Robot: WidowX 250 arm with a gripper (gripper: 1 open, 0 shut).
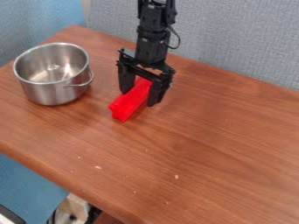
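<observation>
A red elongated block (126,106) lies diagonally on the wooden table, just right of a steel pot (52,76) with side handles. My black gripper (142,91) is low over the block, its open fingers on either side of the block's upper part. Whether the fingers touch it cannot be seen clearly.
The wooden table (222,149) is bare to the right and in front. A grey textured wall stands behind it, a blue surface to the left. The pot is at the table's left side.
</observation>
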